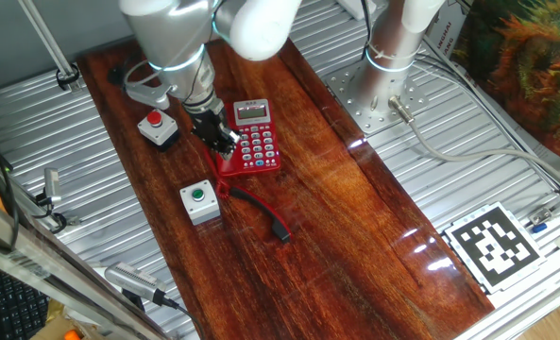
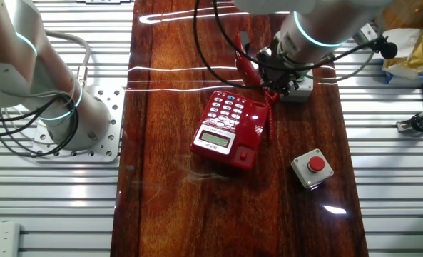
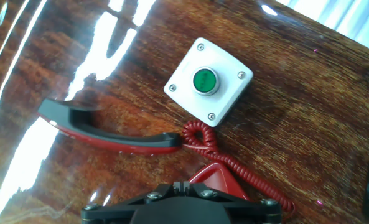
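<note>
A red desk telephone with a grey keypad and display lies on the wooden table. Off its cradle, the red and black handset rests on the table, joined by a coiled red cord. Close to the handset's cord end sits a white box with a green button. Another white box, with a red button, stands farther along the same table side. My gripper is tilted above the phone's cradle side, its fingertips together and nothing visible between them. In the wrist view it hides most of the phone.
The robot base is mounted beside the table, with a cable running from it. A marker board lies at one table corner. Bare wood stretches away beyond the handset. A grey device sits off the table edge.
</note>
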